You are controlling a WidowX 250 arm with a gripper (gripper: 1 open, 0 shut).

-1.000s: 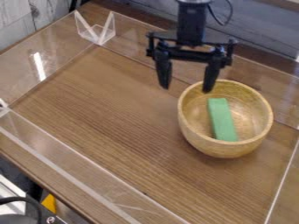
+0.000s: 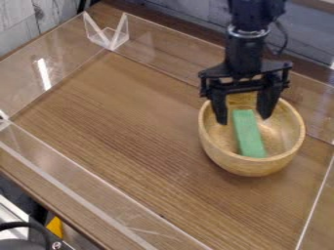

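My gripper [image 2: 245, 90] hangs from the top of the view, its dark fingers spread open over the back rim of a round tan bowl [image 2: 283, 137]. A green oblong object [image 2: 247, 135] lies inside the bowl, just below the fingers. Nothing shows held in the gripper.
A wooden table [image 2: 111, 156] fills most of the view, with a wide clear area left of and in front of the bowl. A white wire-like object [image 2: 108, 31] stands at the back left. A grey wall or edge runs along the back.
The gripper has shifted right over the bowl. The bowl and green object look unmoved.
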